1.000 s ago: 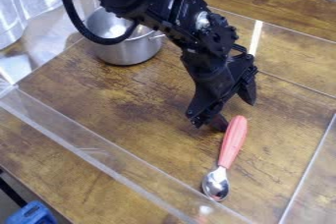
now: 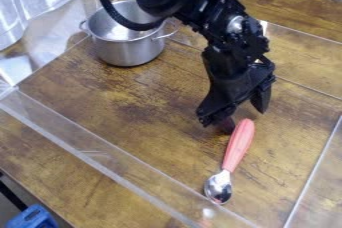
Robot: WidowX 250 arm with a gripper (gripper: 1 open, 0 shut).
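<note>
My black gripper (image 2: pixel 235 114) reaches down from the top over the middle right of the wooden table, its fingertips low near the tabletop, just above the handle end of a spoon (image 2: pixel 237 147) with a pink handle and metal bowl. The spoon lies lengthwise toward the front. Whether the fingers are open or shut is hard to tell.
A steel pot (image 2: pixel 123 47) stands at the back left. A clear strip runs along the left front, and another edge lies at the right. A blue object (image 2: pixel 32 218) sits at the bottom left corner. The table's middle left (image 2: pixel 120 112) is bare.
The gripper has shifted slightly to the right over the last second, still above the spoon's handle end. The spoon and pot look unmoved.
</note>
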